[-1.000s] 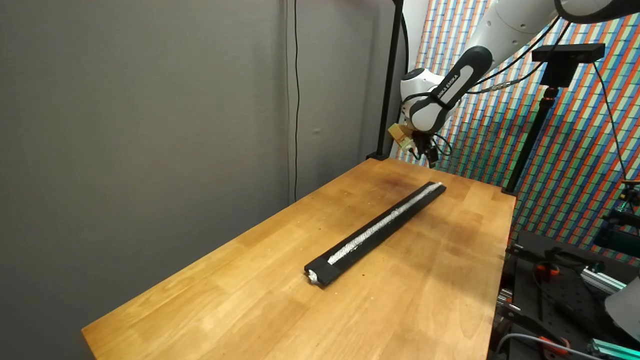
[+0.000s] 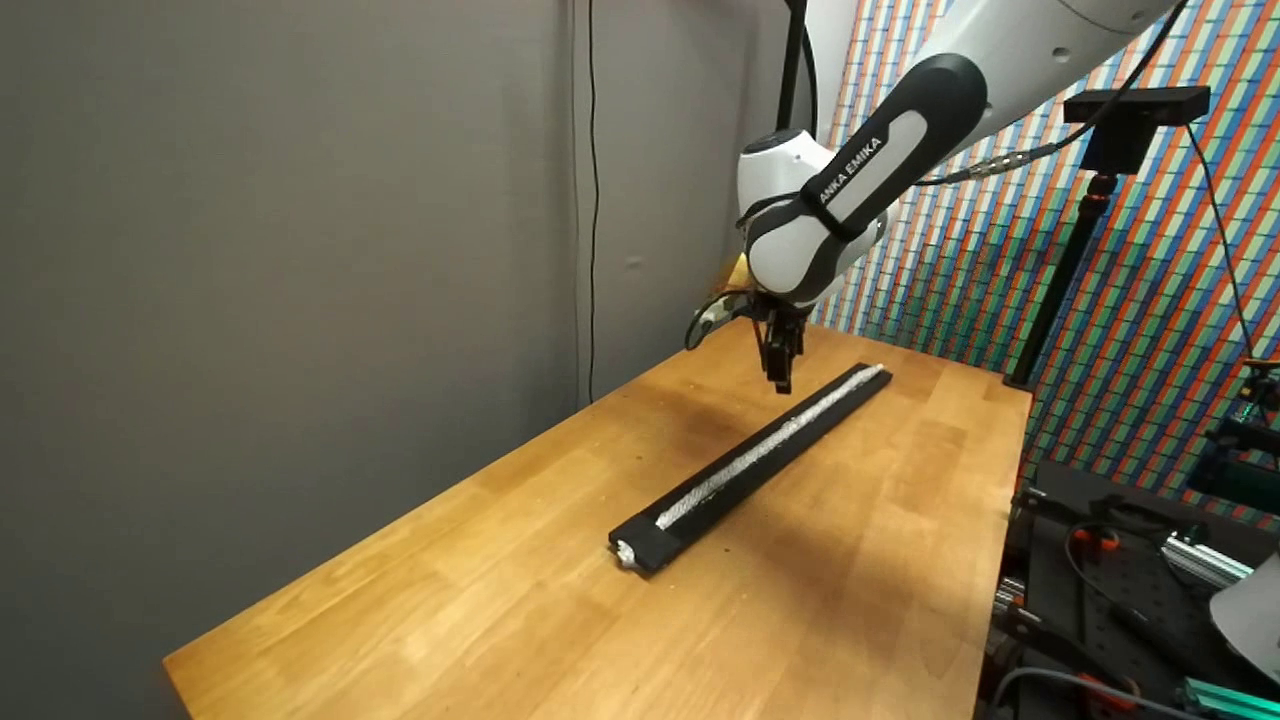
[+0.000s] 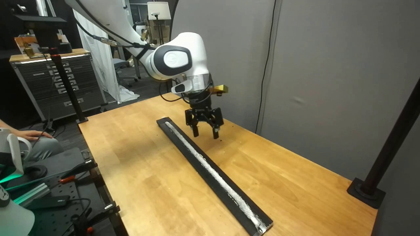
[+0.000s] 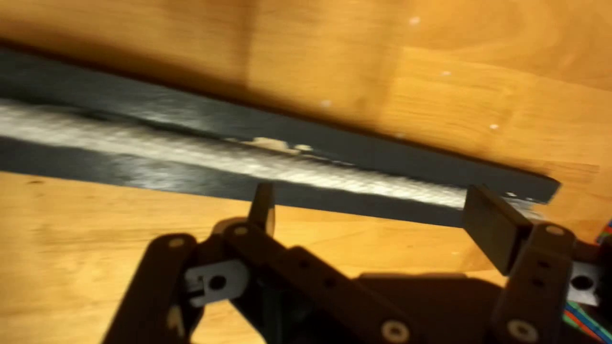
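Observation:
A long black bar [image 2: 768, 454] with a white, rope-like strip [image 3: 204, 164] along its channel lies flat on the wooden table. In exterior view 2 it runs diagonally from the table's far part to the near edge. My gripper [image 3: 205, 134] hangs above the table beside the bar's far half, on the wall side, pointing down and apart from it. Its two fingers [image 4: 262, 209] stand wide open with nothing between them. In the wrist view the strip [image 4: 269, 167] and bar pass beyond the fingertips, the right finger overlapping one bar end.
The wooden table [image 2: 516, 588] is otherwise clear. A grey wall [image 2: 360, 240] borders one long side. Black camera stands [image 3: 366, 188] rise at the table's edges, and a dark cart with tools [image 3: 59, 196] stands along the other side.
In exterior view 1 my arm has come leftward and nearer, at about the same height, from beyond the bar's far end to beside its far half. The gripper has turned as well. The bar has stayed put.

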